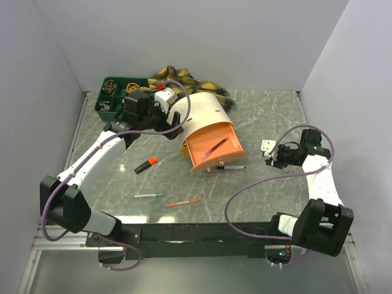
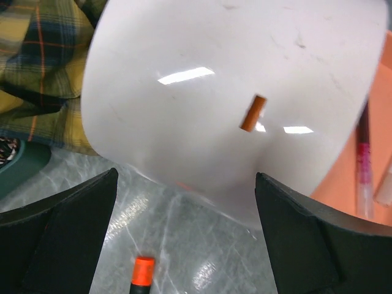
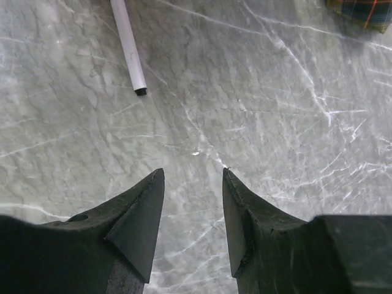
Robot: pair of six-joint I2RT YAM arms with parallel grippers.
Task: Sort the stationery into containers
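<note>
My left gripper (image 1: 173, 125) is open, over the left side of the cream rounded container (image 2: 196, 92), whose orange drawer (image 1: 202, 150) holds a pink pen (image 2: 364, 171). An orange-capped black marker (image 1: 146, 165) lies left of it, a green-capped pen (image 1: 148, 196) and an orange pen (image 1: 182, 203) nearer the front. A black-and-white marker (image 1: 230, 167) lies by the drawer. My right gripper is open over bare table at the right, a white pen (image 3: 128, 49) ahead of it.
A green compartment tray (image 1: 101, 110) stands at the back left beside a yellow plaid cloth (image 1: 202, 86). The right and front of the table (image 1: 263, 196) are mostly clear.
</note>
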